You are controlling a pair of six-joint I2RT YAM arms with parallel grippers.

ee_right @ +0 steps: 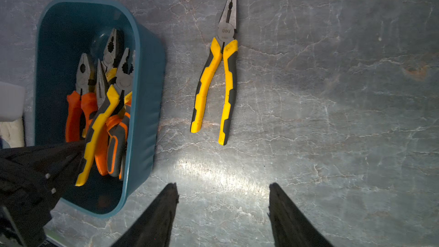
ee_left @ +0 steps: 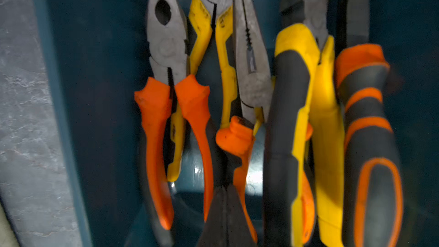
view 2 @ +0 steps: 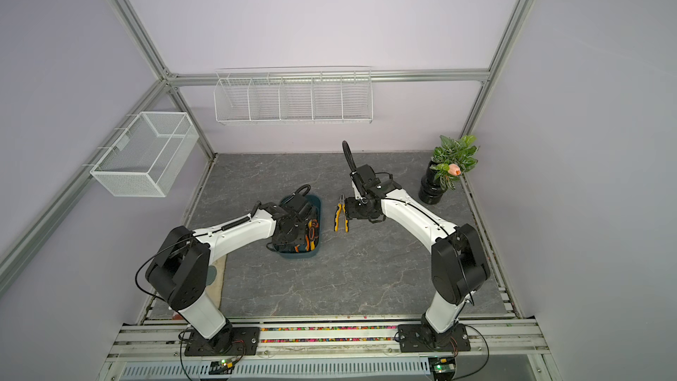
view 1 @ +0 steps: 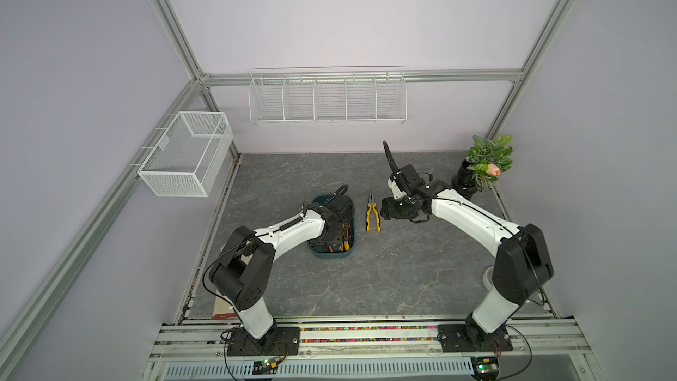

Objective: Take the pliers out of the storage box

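Note:
In the left wrist view my left gripper is shut, its two fingertips pressed together with nothing between them. It is low over the teal storage box (ee_right: 151, 87). Yellow-and-black pliers (ee_left: 285, 109) lie to the right of its fingertips, clear of them, tilted on the pile. Orange-handled pliers (ee_left: 157, 105) lie to the left. In the right wrist view, another yellow-handled pair of pliers (ee_right: 227, 64) lies on the table just right of the box. My right gripper stands open above the bare table, nothing between its fingers.
An orange-and-black-handled tool (ee_left: 372, 109) lies along the box's right side. A plant in a black vase (view 1: 465, 177) stands at the back right. White wire baskets (view 1: 328, 98) hang on the walls. Free table extends in front of and right of the loose pliers.

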